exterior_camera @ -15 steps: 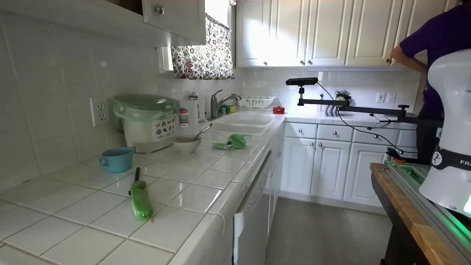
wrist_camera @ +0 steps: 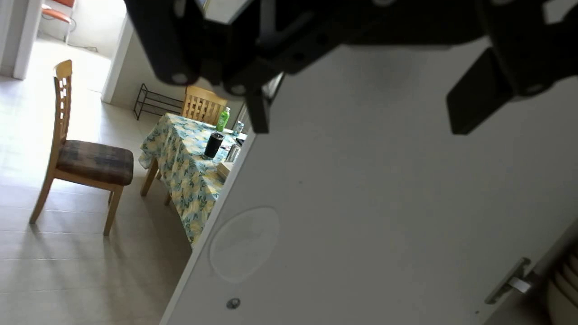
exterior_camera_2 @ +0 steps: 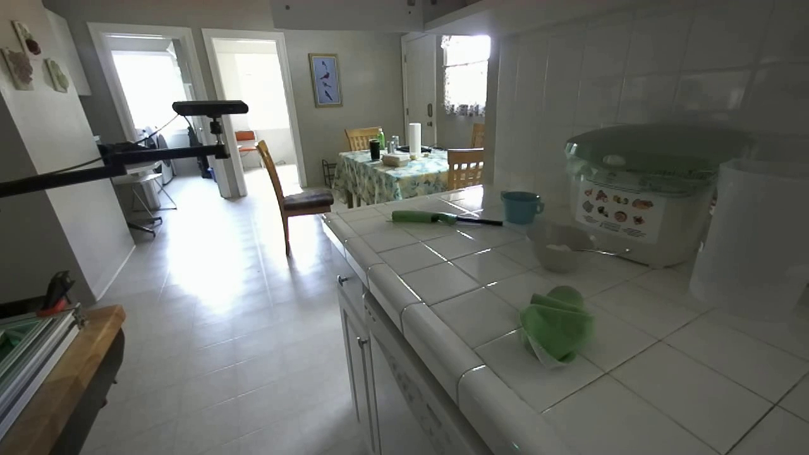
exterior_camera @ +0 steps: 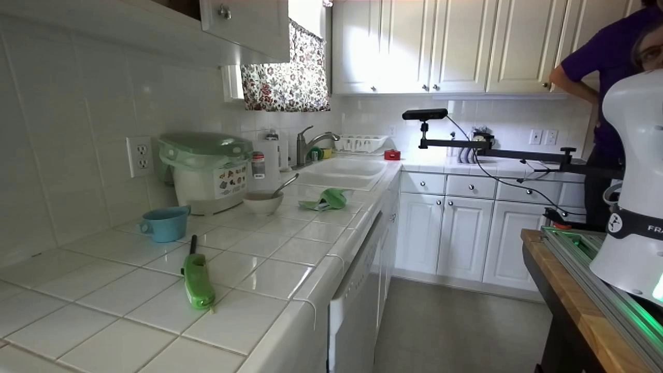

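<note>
In the wrist view my gripper stands open, its dark fingers (wrist_camera: 260, 113) wide apart at the top. Nothing shows between them except a white cabinet door (wrist_camera: 379, 216) behind. That door fills much of the view and carries a metal hinge (wrist_camera: 508, 280) at the lower right. Whether the fingers touch the door I cannot tell. Neither exterior view has the gripper in it; only the white arm's lower part (exterior_camera: 637, 174) appears at the right of exterior view 1.
On the tiled counter lie a green lighter (exterior_camera: 197, 280), a blue cup (exterior_camera: 166, 225), a bowl with a spoon (exterior_camera: 262, 204) and a green cloth (exterior_camera: 332, 199). A lidded container (exterior_camera: 211, 180) stands by the wall. Overhead is a cabinet (exterior_camera: 248, 28). A person (exterior_camera: 612, 68) stands behind the arm.
At the right of exterior view 1 the person has leaned, and part of a face now shows above the arm. The counter objects have not moved.
</note>
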